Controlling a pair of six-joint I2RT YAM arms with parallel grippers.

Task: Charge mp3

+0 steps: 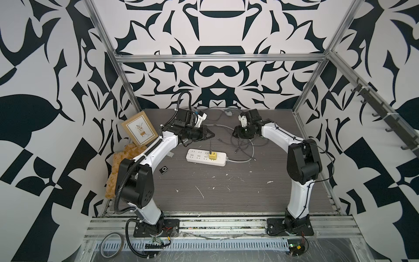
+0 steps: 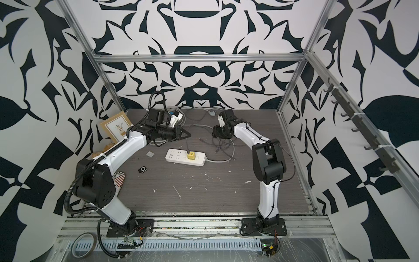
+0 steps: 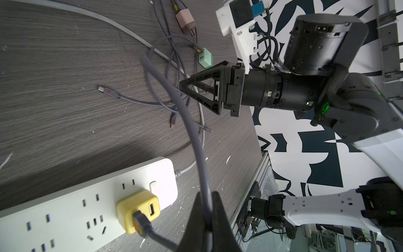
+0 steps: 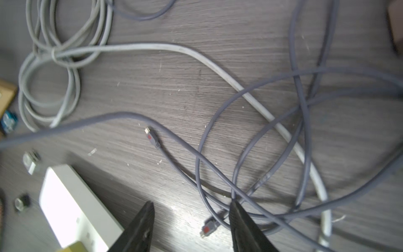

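Observation:
The mp3 player (image 1: 163,169), small and dark with a round dial, lies on the table left of the white power strip (image 1: 196,155). A yellow adapter (image 3: 132,208) sits in the strip, with a cable plugged into it. My left gripper is shut on a grey cable (image 3: 189,121) above the strip. Behind the strip, my right gripper stands part open over tangled cables. One cable passes close to its right fingertip; I see nothing gripped. A small cable plug (image 4: 152,136) and a second plug (image 4: 210,226) lie on the table below it.
A coiled pale cord (image 4: 54,63) lies at the back. A pink adapter (image 3: 184,20) and a green adapter (image 3: 204,57) lie beyond the tangle. A framed picture (image 1: 140,128) leans at the left. The front of the table is mostly clear.

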